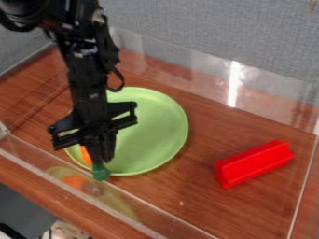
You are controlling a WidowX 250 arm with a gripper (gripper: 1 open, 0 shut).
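Observation:
My black gripper has its fingers low over the left front part of a green plate, at the carrot. The toy carrot is mostly hidden behind the gripper; a bit of its orange body and its green top show. Whether the fingers are open or closed on it cannot be made out.
A red block lies to the right of the plate on the wooden surface. Clear low walls edge the surface at the back and front. The area between plate and block is free.

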